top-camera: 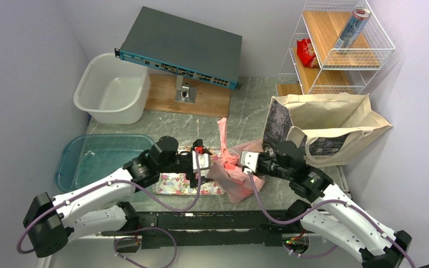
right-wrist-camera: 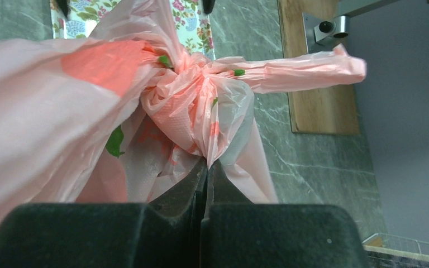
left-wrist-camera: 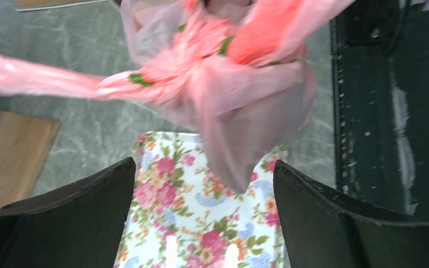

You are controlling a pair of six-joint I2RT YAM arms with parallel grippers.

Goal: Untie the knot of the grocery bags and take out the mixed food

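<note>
A knotted pink plastic bag point(top-camera: 229, 167) is raised at the right edge of the floral tray point(top-camera: 173, 183). Its knot point(right-wrist-camera: 184, 95) has one long twisted tail point(right-wrist-camera: 313, 72) sticking out. My right gripper is shut on the bag's plastic just below the knot. My left gripper is open at the bag's left, above the tray, with the knot between and beyond its fingers in the left wrist view and nothing gripped.
A teal tray point(top-camera: 92, 153) and white bin point(top-camera: 109, 95) stand at left, a canvas bag point(top-camera: 335, 114) at right. Behind are a wooden board point(top-camera: 206, 103) and a wire shelf point(top-camera: 341, 78).
</note>
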